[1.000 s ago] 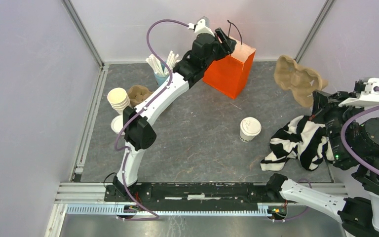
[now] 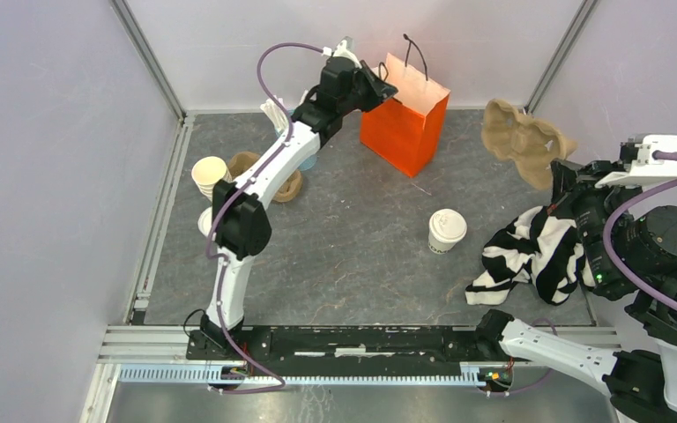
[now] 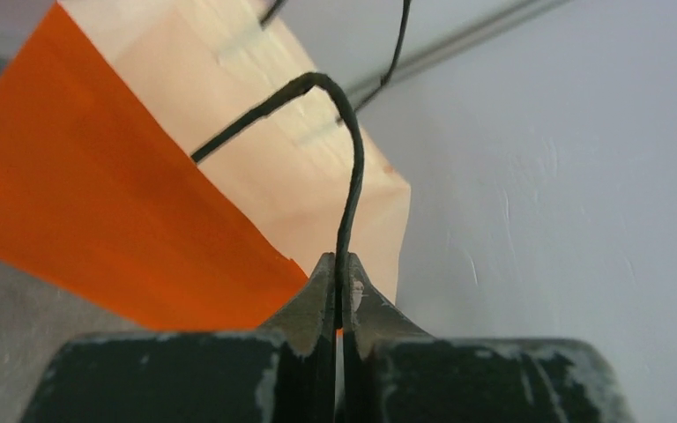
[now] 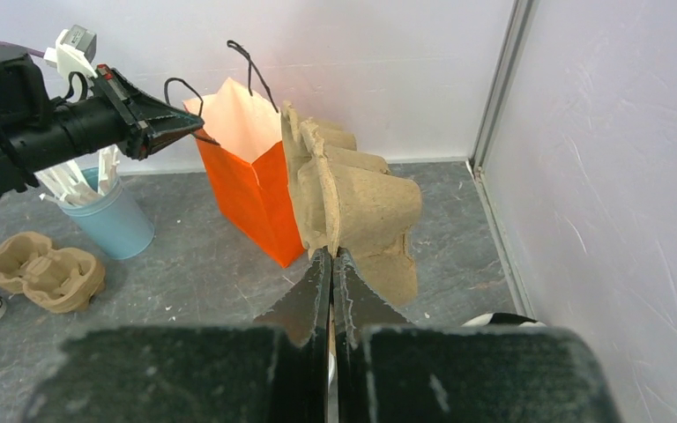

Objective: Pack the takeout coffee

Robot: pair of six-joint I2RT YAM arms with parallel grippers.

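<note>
An orange paper bag (image 2: pixel 403 132) stands upright at the back of the table, its top open and its inside pale. My left gripper is shut on the bag's near black handle (image 3: pixel 353 167), the cord running down between its fingertips. The far handle (image 2: pixel 415 55) arches free. On the right, my right gripper is shut on the edge of a brown pulp cup carrier (image 4: pixel 370 203), held up in the air to the right of the bag. A lidded white paper cup (image 2: pixel 447 227) stands alone on the table, right of centre.
At the left are stacked paper cups (image 2: pixel 210 173), another pulp carrier (image 4: pixel 44 269) and a blue tub (image 4: pixel 110 220) of white sticks. A black-and-white striped cloth (image 2: pixel 533 256) lies at the right. The table's middle is clear.
My left gripper has come up to the near handle and shut around it, having stood open before. The right gripper keeps its hold on the carrier, shifted slightly left in the top view.
</note>
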